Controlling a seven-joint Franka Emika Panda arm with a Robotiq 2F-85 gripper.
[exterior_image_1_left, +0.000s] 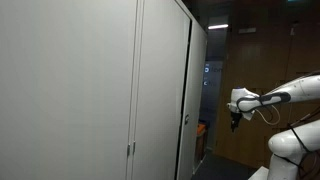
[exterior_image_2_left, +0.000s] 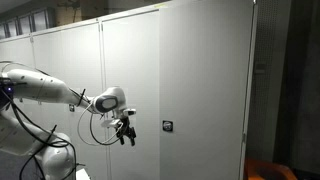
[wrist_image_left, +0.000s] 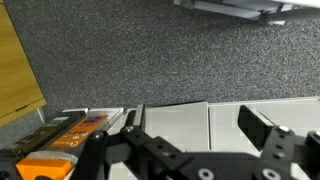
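Note:
My gripper stands open in the wrist view, its two dark fingers wide apart with nothing between them. It points down over dark carpet (wrist_image_left: 160, 60), in front of the cabinet's white doors. In exterior view 1 the gripper (exterior_image_1_left: 235, 124) hangs at the right, clear of the tall white cabinet (exterior_image_1_left: 160, 90). Exterior view 2 shows the gripper (exterior_image_2_left: 126, 136) in front of the cabinet's door (exterior_image_2_left: 200, 80), left of a small dark latch (exterior_image_2_left: 167, 126). From this angle I cannot tell how near the door it is.
Orange and black items (wrist_image_left: 50, 158) lie at the lower left of the wrist view, near a wooden panel (wrist_image_left: 15, 70). A metal piece (wrist_image_left: 255, 12) crosses its top right. Wooden wall panels (exterior_image_1_left: 255, 65) stand behind the arm. Open carpet fills much of the wrist view.

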